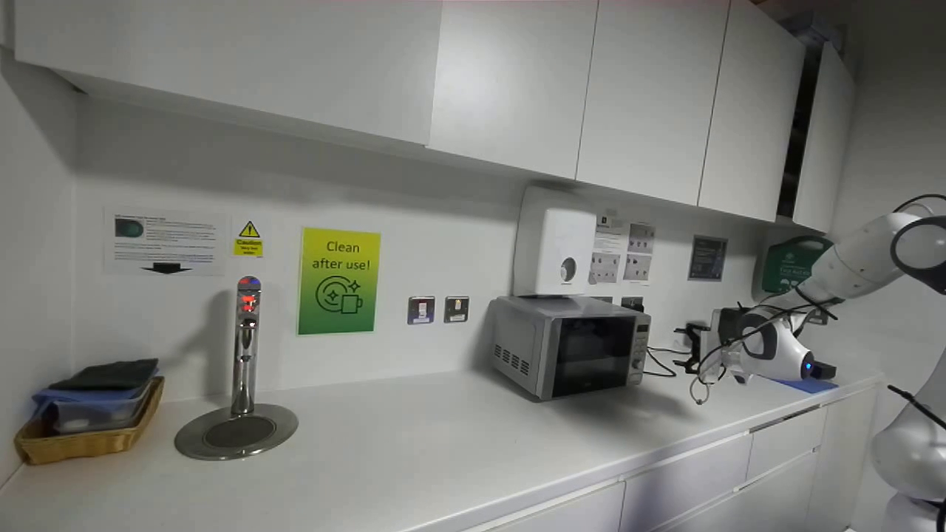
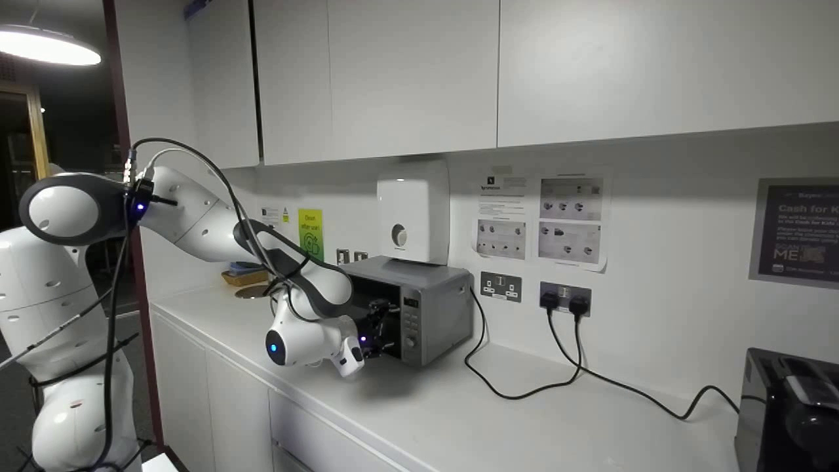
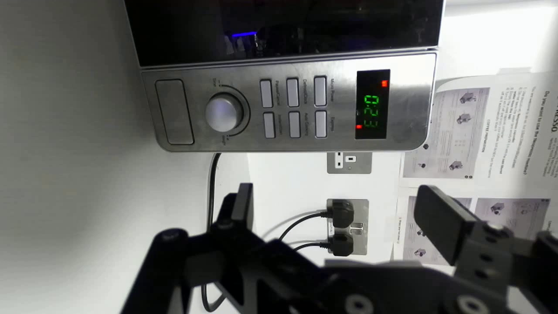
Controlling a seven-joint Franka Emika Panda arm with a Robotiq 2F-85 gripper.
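The silver microwave (image 1: 523,346) stands on the counter against the wall, its dark door shut. Its control panel fills the upper wrist view, with a round knob (image 3: 223,112), several grey buttons (image 3: 294,124) and a lit display (image 3: 372,104) reading 0:23. My gripper is open and empty, its fingers wide apart and clear of the panel. In the first exterior view the gripper (image 1: 681,347) hangs above the counter, to the right of the microwave. From the second exterior view it overlaps the microwave front, and the fingers are hard to make out against the dark door.
Power cables run from the plugs (image 2: 564,301) across the counter (image 2: 543,425) right of the microwave. A black appliance (image 2: 786,417) stands farther right. A paper towel dispenser (image 1: 554,244) hangs above the microwave. Counter to the left, toward the metal tap (image 1: 244,355), is clear.
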